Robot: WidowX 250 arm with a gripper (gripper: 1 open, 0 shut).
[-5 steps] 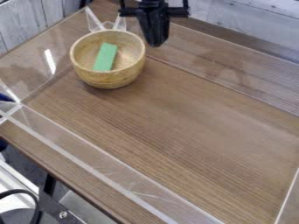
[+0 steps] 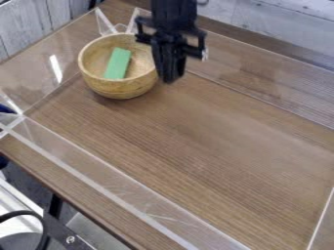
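My gripper (image 2: 170, 70) is a dark, blurred shape at the top centre, over the right rim of a wooden bowl, its tip shut with nothing visible between the fingers. The bowl (image 2: 125, 88) sits on the wooden table and holds a green block (image 2: 116, 63) in its left part. Whether the gripper touches the bowl's rim is hard to tell.
The wooden table (image 2: 209, 166) is clear to the right of and in front of the bowl. Clear panels run along its left side. Black cables (image 2: 26, 217) lie at the lower left corner.
My gripper has come lower in the view from the back edge, down beside the bowl's right side, and is more blurred now. The bowl and green block look about the same.
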